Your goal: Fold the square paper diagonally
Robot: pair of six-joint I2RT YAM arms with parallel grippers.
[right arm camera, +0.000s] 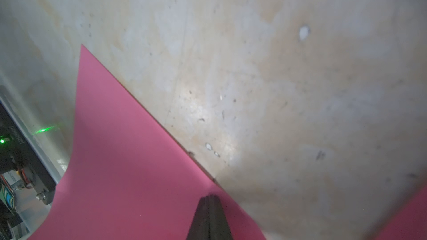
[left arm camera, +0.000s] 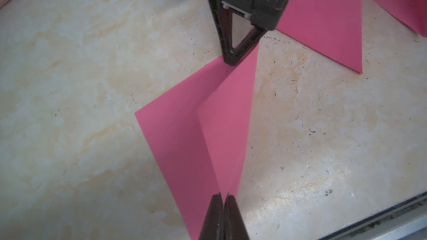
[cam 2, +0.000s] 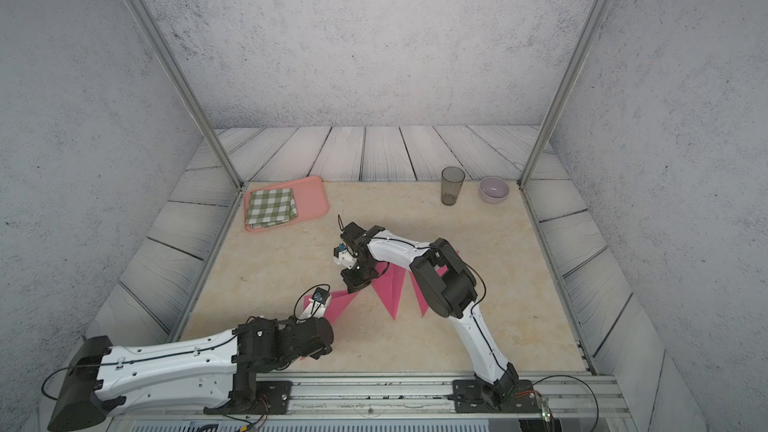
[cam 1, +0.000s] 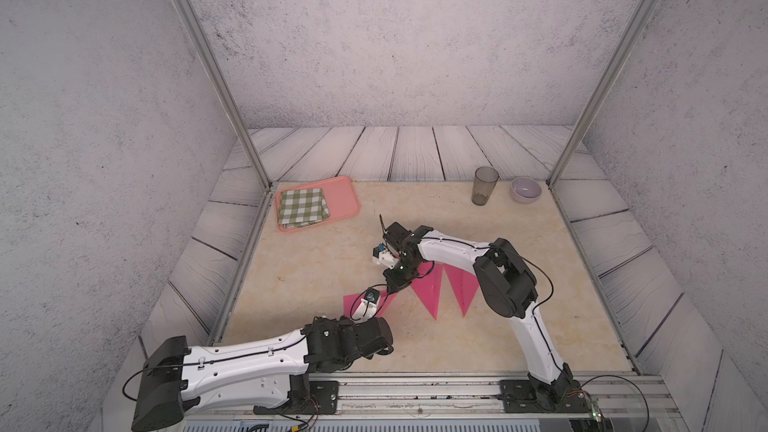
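The pink square paper (left arm camera: 171, 146) lies on the table with its right side turned over into a raised flap (left arm camera: 226, 129). The flap's corner points left and stops short of the sheet's opposite corner. My left gripper is shut at the flap's lower, narrowing end; whether paper is pinched there is unclear. At the far end of the fold, my right gripper is shut, its tips against the flap's edge. In the right wrist view, the right fingertips (right arm camera: 202, 213) rest over pink paper near its edge, nothing visible between them. Both arms partly cover the sheet in the top views.
More pink folded paper pieces (cam 1: 463, 292) lie right of the sheet, partly under the right arm. A pink tray (cam 1: 344, 196) with a checked cloth (cam 1: 302, 206), a grey glass (cam 1: 484, 185) and a purple bowl (cam 1: 525, 189) stand at the back. Open table lies at left.
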